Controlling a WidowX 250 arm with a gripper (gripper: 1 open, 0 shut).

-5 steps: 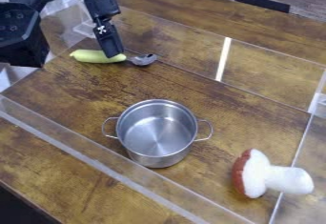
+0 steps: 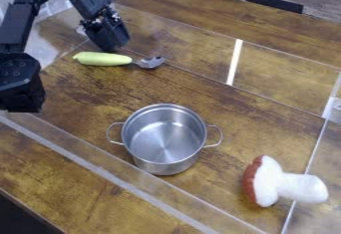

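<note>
My black gripper is at the upper left, just above a pale yellow-green vegetable-like object lying on the wooden table. Whether the fingers are open or shut is hard to tell. A silver spoon-like utensil lies at that object's right end. A steel pot with two side handles stands in the lower middle. A white mushroom-like object with a red-brown edge lies at the lower right.
Clear plastic panels or edges border the work area at the left, bottom and right. The right and upper middle of the table are mostly bare.
My arm and gripper have shifted slightly up and left, away from the yellow-green object. The pot, utensil and mushroom-like object have not moved.
</note>
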